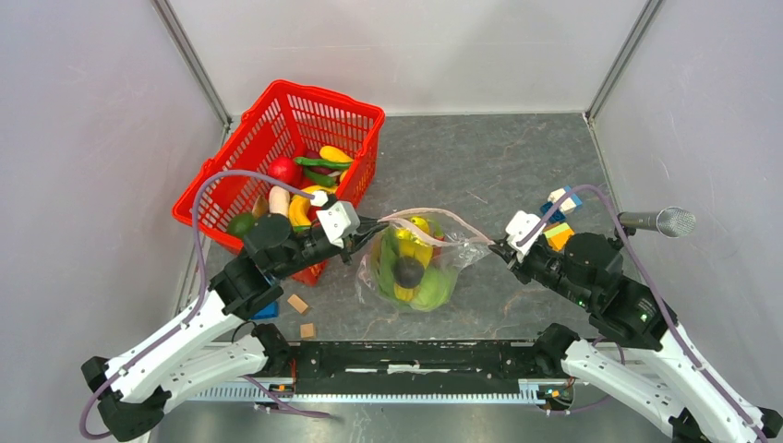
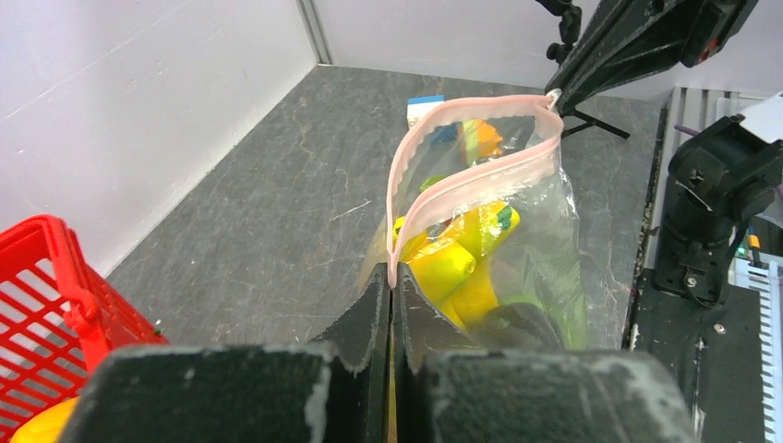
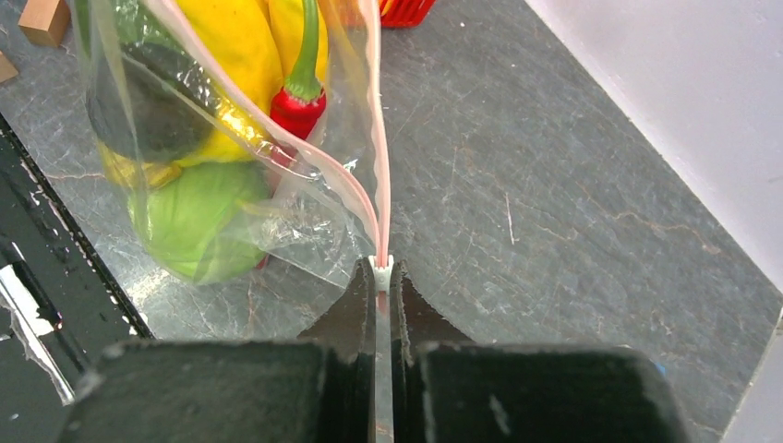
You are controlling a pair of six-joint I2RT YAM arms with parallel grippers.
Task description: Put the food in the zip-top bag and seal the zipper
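Note:
A clear zip top bag [image 1: 370,282] with a pink zipper band hangs between my two grippers, its mouth bowed open. Through the film show yellow food [image 3: 238,48], a dark round item [image 1: 408,271], a green one [image 3: 198,217] and a red pepper with a green stem [image 3: 297,112]. My left gripper is shut on one end of the zipper band. At the other end, my right gripper is shut on the band's corner, where a small white slider [image 3: 381,265] sits at the fingertips. In the left wrist view the far zipper end meets the right fingers [image 2: 577,88].
Left of the bag stands a red basket [image 1: 242,148] holding more toy food. Small wooden blocks [image 1: 307,330] and a blue block [image 1: 266,309] lie near the left arm. Toy blocks [image 1: 559,235] and a microphone [image 1: 675,221] are at the right. Behind the bag the table is bare.

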